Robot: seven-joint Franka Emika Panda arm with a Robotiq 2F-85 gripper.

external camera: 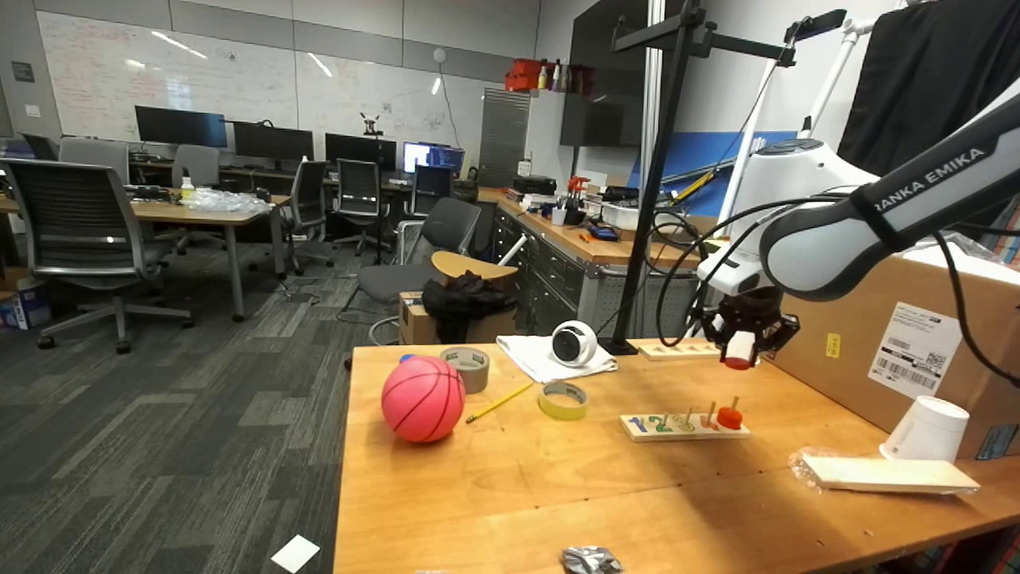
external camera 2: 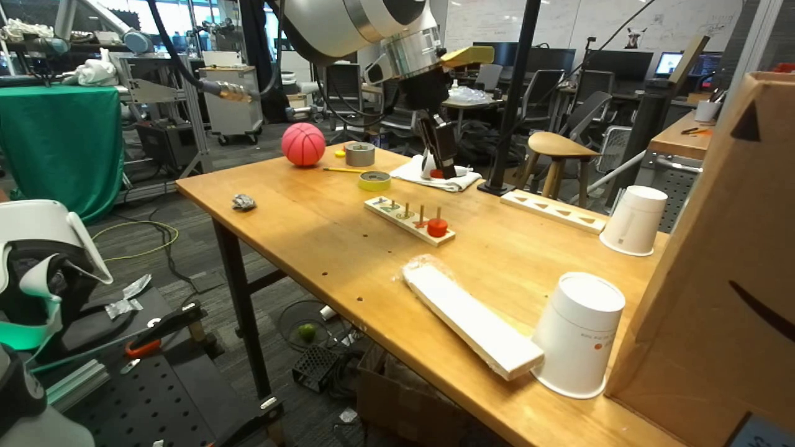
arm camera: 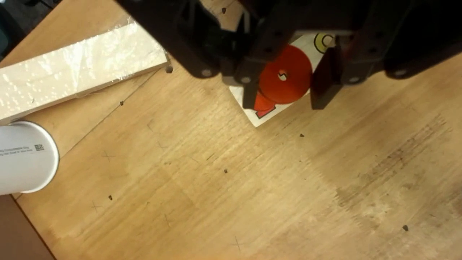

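Above the table, my gripper is shut on a red disc (arm camera: 291, 80) with a small hole in its middle. The same held disc (external camera: 737, 363) shows below the gripper (external camera: 743, 346) in exterior view 1, clear of the tabletop. A pale wooden peg board (external camera: 684, 432) with coloured numbers lies beneath; in exterior view 2 the board (external camera 2: 387, 212) has several upright pegs. Another red piece (external camera 2: 437, 228) sits round the peg at its end. From the wrist, the held disc partly covers the board and that lower red piece (arm camera: 263, 102).
A plastic-wrapped wooden bar (external camera 2: 473, 316) and upturned white cups (external camera 2: 579, 335) (external camera 2: 635, 221) stand near the cardboard box (external camera 2: 708, 283). Behind lies a board with triangular cutouts (external camera 2: 553, 211). Pink ball (external camera: 423, 400), tape rolls and pencil occupy the far left. Bare wood surrounds the peg board.
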